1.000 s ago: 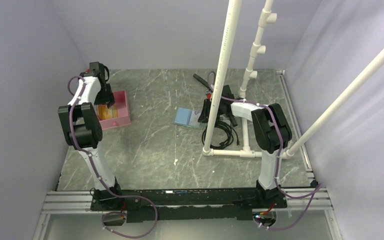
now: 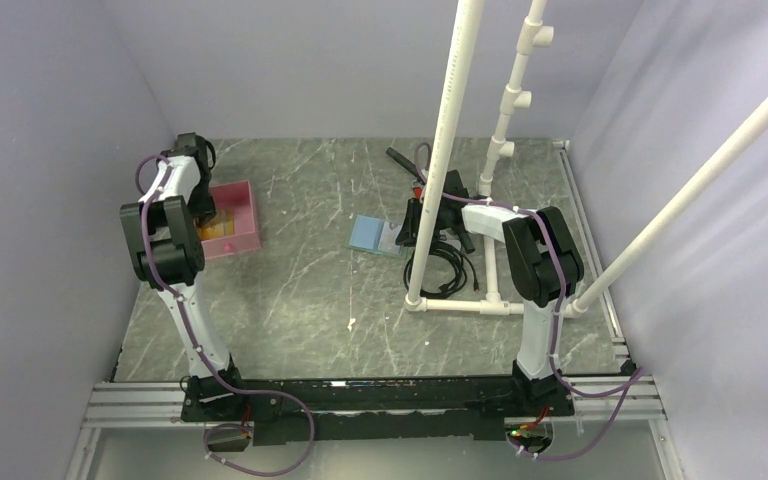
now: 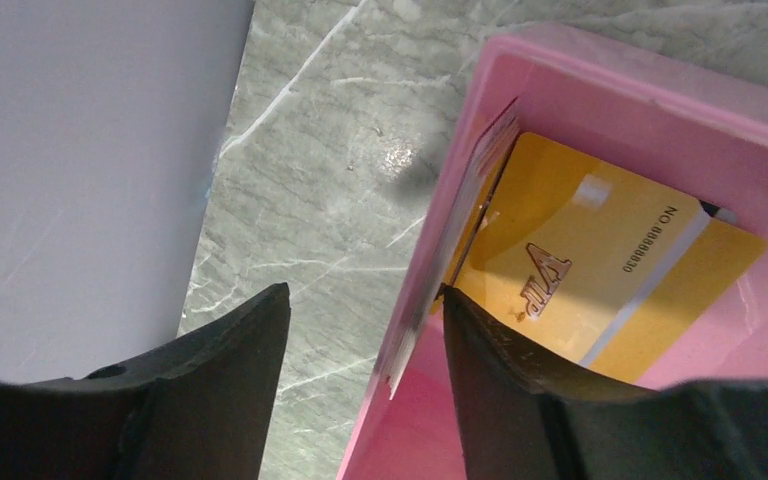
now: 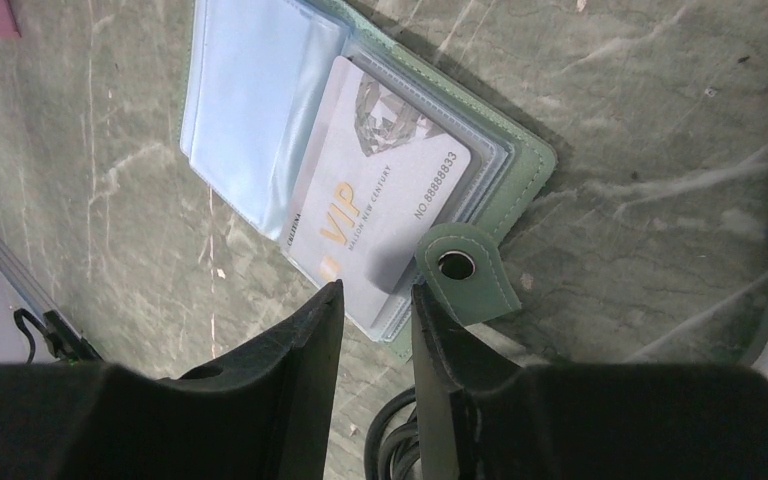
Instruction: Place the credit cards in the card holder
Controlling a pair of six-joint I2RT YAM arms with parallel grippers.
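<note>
In the left wrist view, a yellow card [image 3: 570,255] lies on the floor of the pink box [image 3: 530,48], and a thin card [image 3: 468,195] stands on edge along the box's left wall. My left gripper is open; its fingers are on either side of that wall and the standing card, with a gap to the outer finger. The card holder [image 4: 532,170] lies unfolded in the right wrist view, a silver VIP card [image 4: 375,190] over its clear sleeves; whether it is inside one I cannot tell. My right gripper is partly open near that card's lower edge, holding nothing.
A coiled black cable [image 2: 450,270] lies beside the holder, and white pipes [image 2: 460,120] rise around the right arm. The holder's snap tab [image 4: 460,265] sticks out near my right fingers. The table between box and holder is clear.
My left gripper has come toward the front and slightly left, down over the box's left side. The box has shifted very slightly left. The right arm and the card holder look unmoved.
</note>
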